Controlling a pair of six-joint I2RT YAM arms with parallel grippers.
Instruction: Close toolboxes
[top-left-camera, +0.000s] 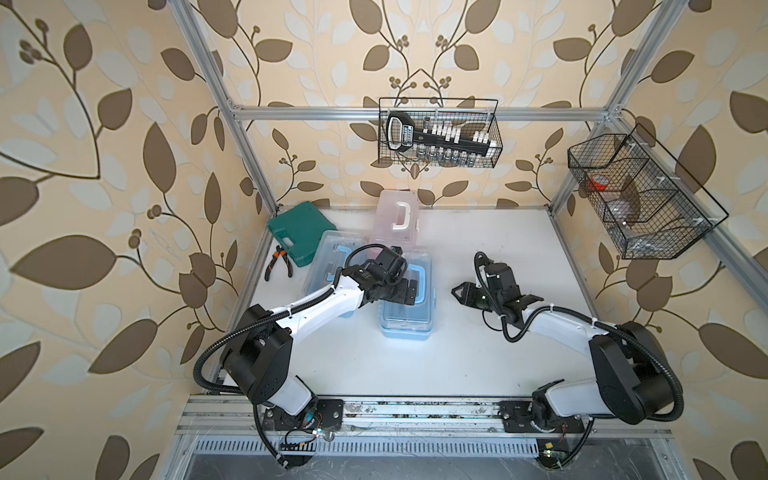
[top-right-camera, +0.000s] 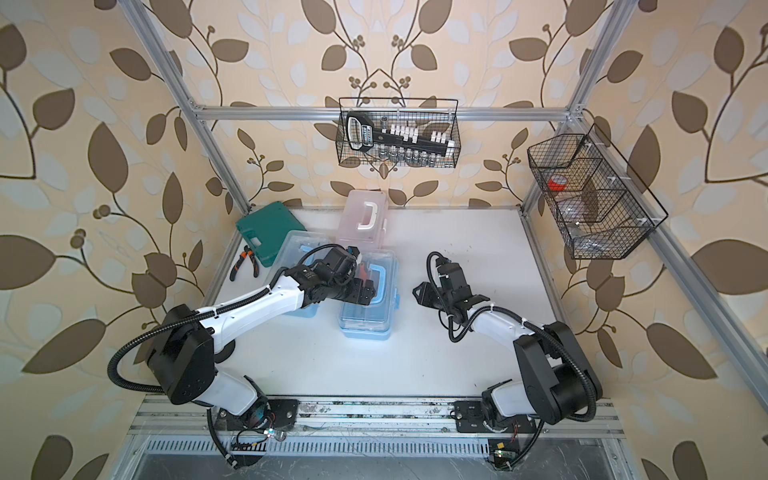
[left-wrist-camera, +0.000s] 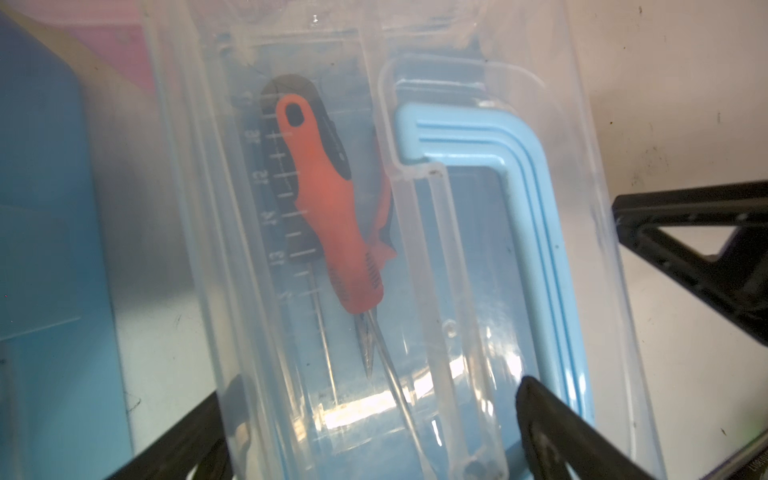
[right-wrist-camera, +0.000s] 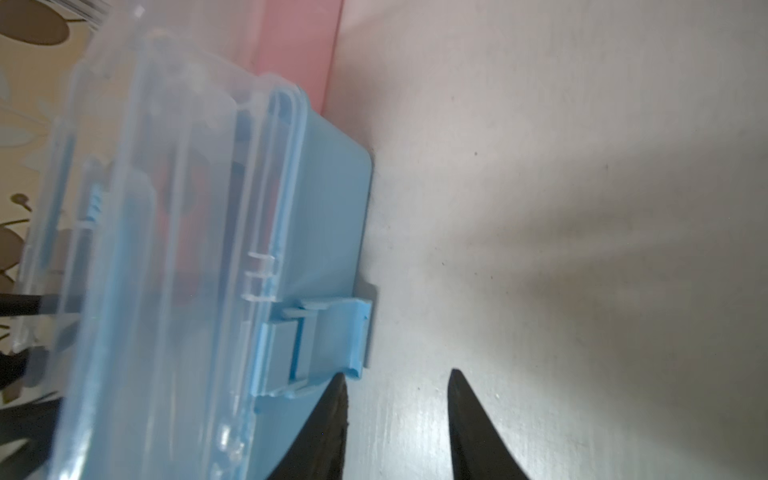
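Observation:
A blue toolbox (top-left-camera: 406, 324) with a clear lid lies mid-table; a red screwdriver (left-wrist-camera: 328, 208) shows through the lid beside the blue handle (left-wrist-camera: 520, 176). Over it my left gripper stands open, one finger at the lid's left edge, the other over the lid by the handle. My right gripper is to the right of the box, apart from it, part open with nothing between its fingers. The side latch (right-wrist-camera: 336, 336) sticks outward. A second clear-lidded blue box (top-left-camera: 324, 264) lies left, a pink case (top-left-camera: 396, 220) behind, a green case (top-left-camera: 300, 232) at the back left.
Pliers (top-left-camera: 278, 262) lie at the left edge. Wire baskets (top-left-camera: 648, 200) hang on the back and right rails. The table's right and back-right parts are clear.

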